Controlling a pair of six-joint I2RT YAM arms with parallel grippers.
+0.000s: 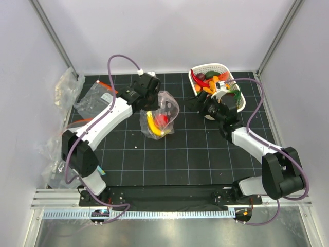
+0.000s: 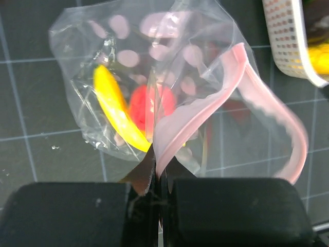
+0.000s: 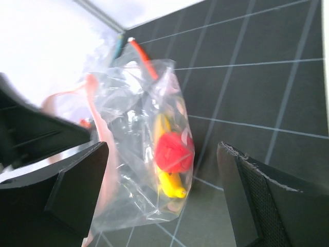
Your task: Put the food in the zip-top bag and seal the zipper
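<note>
A clear zip bag [image 1: 169, 105] with a pink zipper edge holds a yellow banana [image 2: 112, 103] and a red tomato-like item [image 2: 141, 105]. Its mouth gapes, the pink strip [image 2: 200, 114] looping out to the right in the left wrist view. My left gripper is shut on that pink rim and holds the bag up. To the right of the bag, my right gripper [image 1: 193, 104] stands open. Between its fingers there is only empty space, with the bag in view beyond them.
A white basket [image 1: 205, 68] of toy produce sits at the back right, behind the right gripper. Flat bags, one of them with an orange strip [image 1: 108, 87], lie along the left side. The front middle of the dark grid mat [image 1: 164, 164] is clear.
</note>
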